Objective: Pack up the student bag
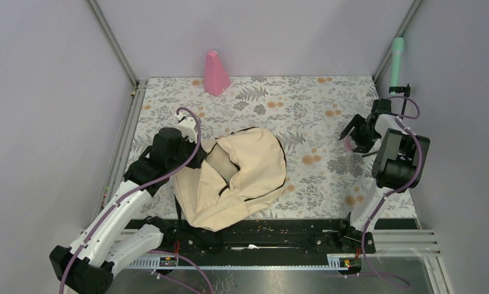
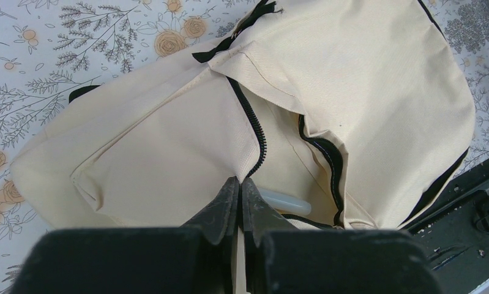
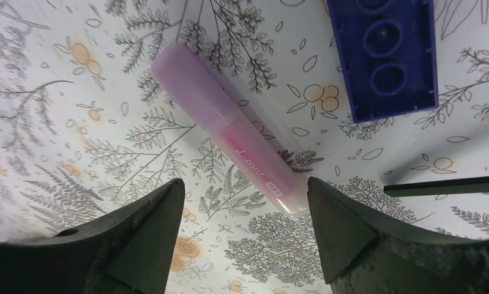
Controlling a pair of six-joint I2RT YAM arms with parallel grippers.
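A cream bag [image 1: 254,156] with black zips lies partly open at the left of the table. In the left wrist view, my left gripper is shut on the zipped edge of the bag flap [image 2: 174,147], whose cloth draws to a point at the fingertips. A pale tube-like item [image 2: 284,201] shows inside the opening. On the right, a pink highlighter [image 3: 242,147] with a lilac cap lies slantwise on the cloth. My right gripper stands part open over its lower end; the right fingertip is close to that end.
A dark blue tray with round hollows [image 3: 388,67] and a dark green stick [image 3: 444,186] lie close to the highlighter. At the back stands a pink tapered block [image 1: 215,75]. Most of the table between bag and right arm is clear.
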